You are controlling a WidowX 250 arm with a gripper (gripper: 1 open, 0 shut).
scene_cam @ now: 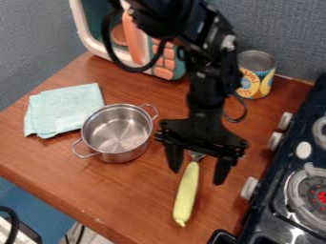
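Note:
The black gripper (197, 166) hangs over the middle of the wooden table, its two fingers apart and pointing down on either side of the upper end of a pale yellow corn cob (186, 198), with a small silver piece just behind it. The cob lies lengthwise toward the front edge. The gripper stands open; whether a finger touches the cob cannot be told. A steel pot (117, 136) with two handles sits to the left of it.
A folded mint cloth (63, 108) lies at the left. A can (254, 73) stands at the back right. A toy kitchen appliance (162, 59) is at the back, and a black stove (298, 181) borders the right side.

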